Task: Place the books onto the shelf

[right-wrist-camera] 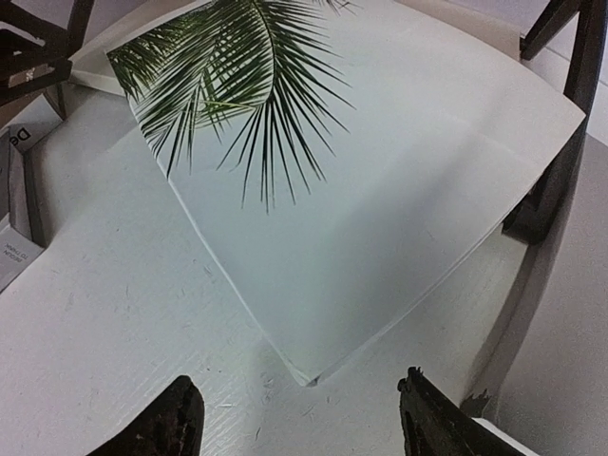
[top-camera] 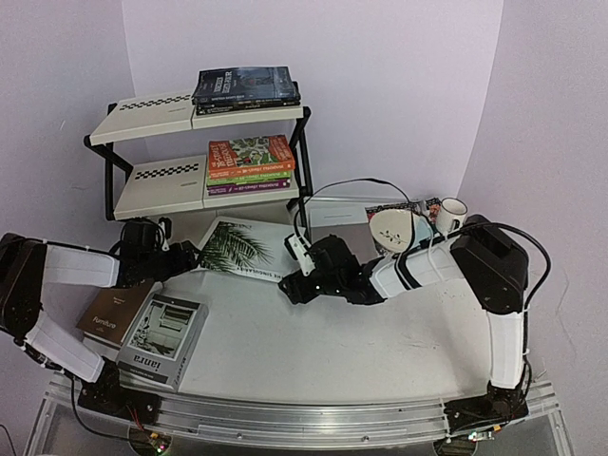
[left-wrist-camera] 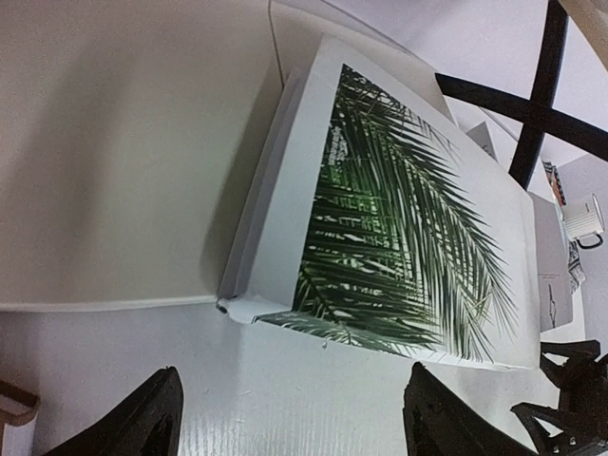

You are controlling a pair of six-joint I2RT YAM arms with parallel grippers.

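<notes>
A large white book with palm leaves (top-camera: pixel 242 247) lies on the bottom shelf of the three-tier rack, askew. My left gripper (top-camera: pixel 190 258) is at its left end, fingers apart and empty in the left wrist view (left-wrist-camera: pixel 294 418). My right gripper (top-camera: pixel 294 280) is by its front right corner, open with nothing between its fingers. A brown book (top-camera: pixel 109 313) and grey book (top-camera: pixel 161 337) lie at the front left. Book stacks sit on the middle shelf (top-camera: pixel 152 195) and top shelf.
At the back right are a plate (top-camera: pixel 394 228) and a mug (top-camera: pixel 454 207). The table's front middle and right are clear apart from my right arm. Walls enclose the sides and back.
</notes>
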